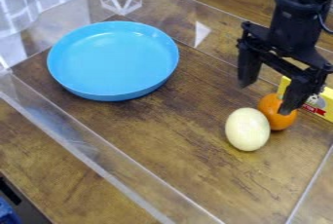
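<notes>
My black gripper (276, 66) hangs at the upper right, its fingers parted and pointing down, just above an orange ball-like fruit (276, 115) and partly in front of a yellow box (314, 103) with red print. A pale egg-shaped object (246, 130) lies on the wooden table to the lower left of the orange one. I see nothing held between the fingers. A blue plate (113, 58) sits at the left.
Clear plastic panels run along the left and front of the wooden surface (156, 160). The middle of the table between the plate and the fruit is bare.
</notes>
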